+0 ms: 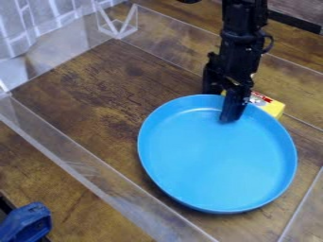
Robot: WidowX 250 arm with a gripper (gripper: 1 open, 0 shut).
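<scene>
My gripper [224, 99] reaches down from the top of the view, dark and blurry, its lower part over the back rim of a large blue round tray [214, 161]. A yellow box [266, 104] with some red on it lies just behind the tray's back right, partly hidden by the gripper and the tray. The fingertips are too dark to make out clearly, and I see nothing clearly held.
A wooden table [101, 85] fills the left and back, with clear room at left. Clear plastic edging runs along the left side. A blue object [25, 225] lies at the bottom left corner.
</scene>
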